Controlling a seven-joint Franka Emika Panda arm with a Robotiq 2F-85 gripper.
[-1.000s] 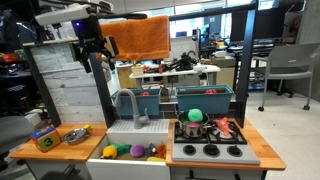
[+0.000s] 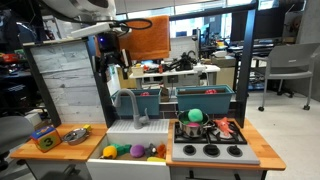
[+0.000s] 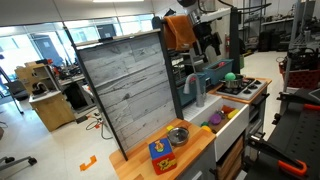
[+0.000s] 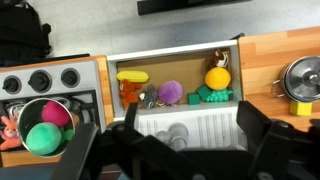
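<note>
My gripper looks down over the drawer-like white sink (image 4: 160, 60), its two dark fingers spread wide at the lower edge of the wrist view. Nothing shows between them. In exterior view 1 the gripper (image 2: 104, 73) hangs high above the counter, left of the faucet (image 2: 137, 108). Inside the sink lie a yellow item (image 4: 132, 76), a purple round item (image 4: 171, 93), an orange-yellow ball (image 4: 217, 77) and green pieces (image 4: 212, 95). An orange towel (image 2: 150, 40) hangs from the top rail, behind the arm.
A pot (image 4: 43, 127) holding a green ball stands on the stove (image 2: 212, 147), with a red item beside it. A metal pot (image 2: 76, 135) and a colourful box (image 2: 45, 138) sit on the wooden counter at left. Teal baskets (image 2: 205, 97) hang behind.
The arm and gripper have moved to the right and slightly lower in exterior view 1, now overlapping the towel's left part. The objects on the counter and in the sink have stayed put.
</note>
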